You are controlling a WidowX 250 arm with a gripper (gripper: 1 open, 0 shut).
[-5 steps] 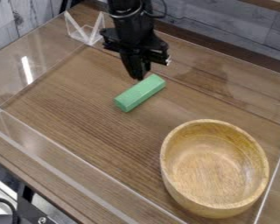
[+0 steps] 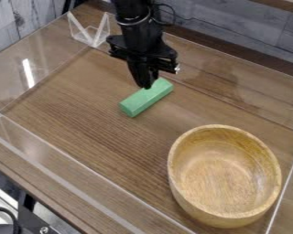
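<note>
The black robot arm reaches down from the top centre, its gripper (image 2: 146, 75) just above the upper part of a green block (image 2: 144, 101) lying on the wooden table. The fingers look close together; nothing shows held between them. The block lies at a slant, its upper end partly behind or beside the fingertips.
A round pale wooden bowl (image 2: 222, 174) sits at the lower right. The wooden table (image 2: 63, 128) is clear on the left and between block and bowl. A clear plastic piece is at the upper left edge, with cables at the lower left corner.
The gripper has moved slightly lower toward the green block. The block and bowl have not visibly moved.
</note>
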